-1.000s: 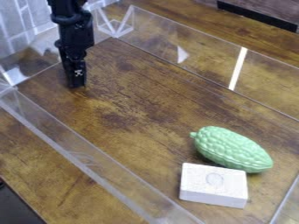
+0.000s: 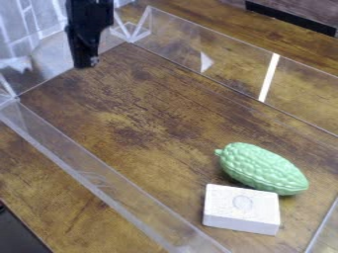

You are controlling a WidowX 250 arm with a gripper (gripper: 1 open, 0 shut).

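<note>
My black gripper (image 2: pixel 85 57) hangs raised near the back left corner of the clear-walled bin, its fingertips small and dark; it looks shut, with nothing visible between them. A green bumpy bitter melon (image 2: pixel 262 170) lies at the front right of the wooden floor, and a white block (image 2: pixel 242 209) with a faint round mark lies just in front of it. My gripper is well apart from both.
Transparent walls (image 2: pixel 99 183) border the wooden floor (image 2: pixel 152 119) on the sides. The middle and left of the floor are clear.
My gripper has risen from low near the floor at the back left corner to higher up. The melon and white block have not moved.
</note>
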